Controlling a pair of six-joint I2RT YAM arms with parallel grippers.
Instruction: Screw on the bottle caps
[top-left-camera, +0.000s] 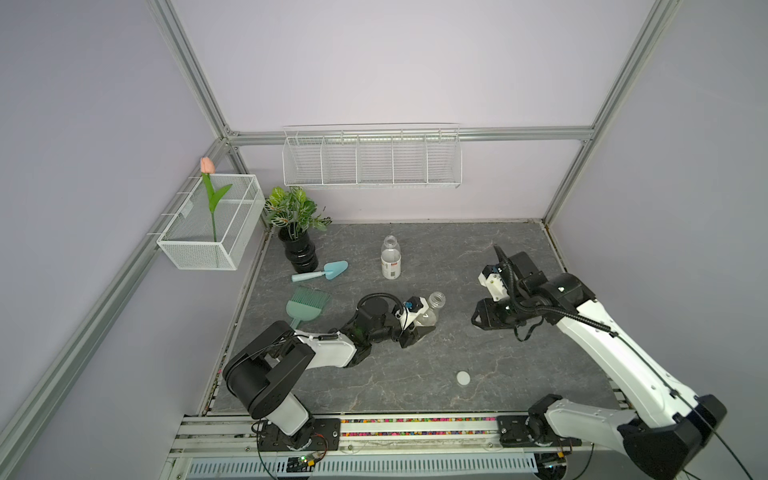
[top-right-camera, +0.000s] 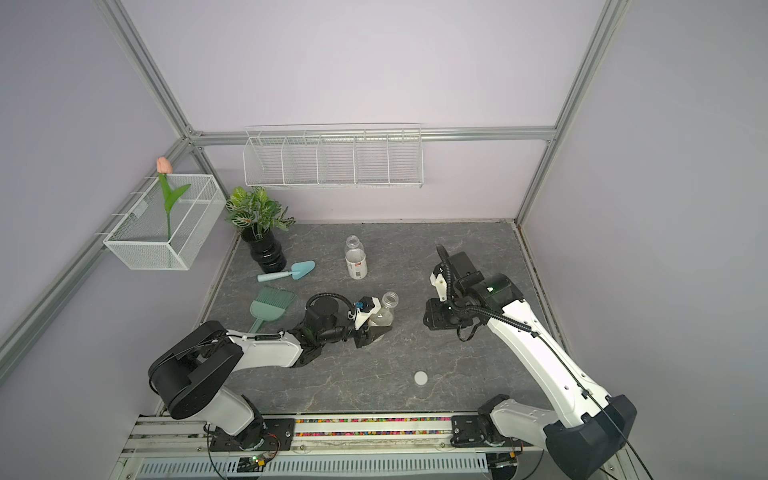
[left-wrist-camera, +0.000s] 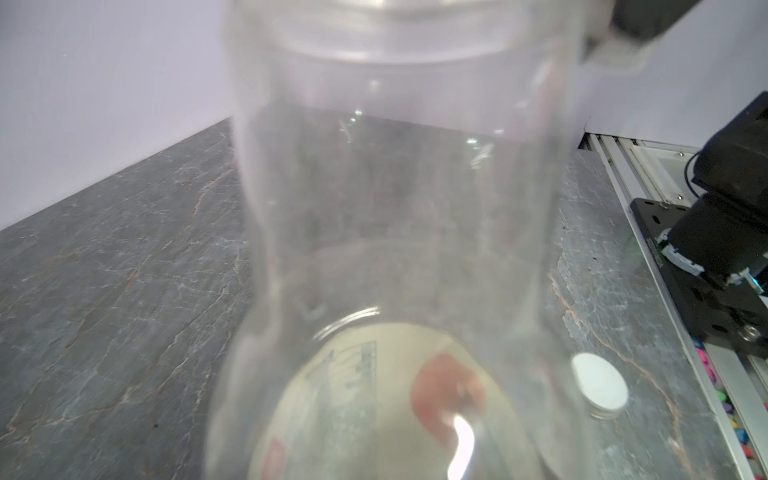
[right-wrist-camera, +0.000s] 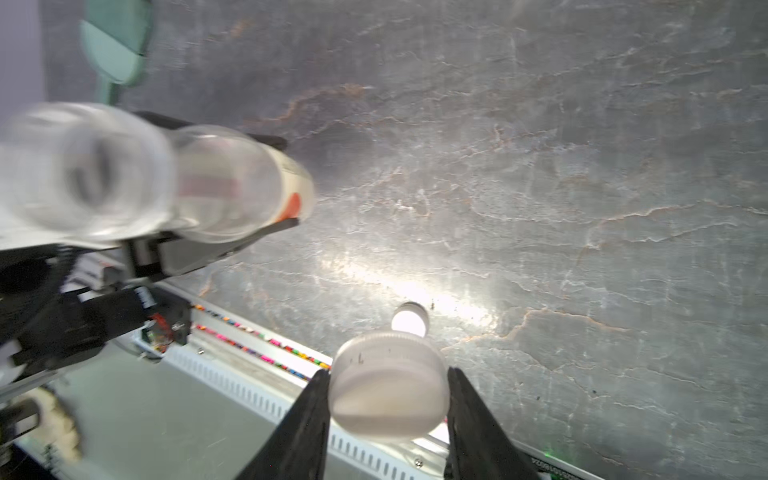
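Note:
A clear bottle (left-wrist-camera: 400, 200) with a pale label fills the left wrist view. My left gripper (top-left-camera: 422, 329) is shut around its body, and its open mouth (top-left-camera: 437, 299) faces up, uncapped. In the right wrist view a white cap (right-wrist-camera: 389, 392) sits between the fingertips of my right gripper, which is shut on it and raised well above the table. The right gripper is to the right of the held bottle, apart from it. A second white cap (top-left-camera: 463, 377) lies on the table near the front. Another uncapped bottle (top-left-camera: 391, 257) stands farther back.
At the left are a blue trowel (top-left-camera: 321, 272), a green dustpan brush (top-left-camera: 306, 305) and a black potted plant (top-left-camera: 299, 249). A wire basket (top-left-camera: 372, 160) hangs on the back wall. The right rear of the table (top-left-camera: 504, 240) is clear.

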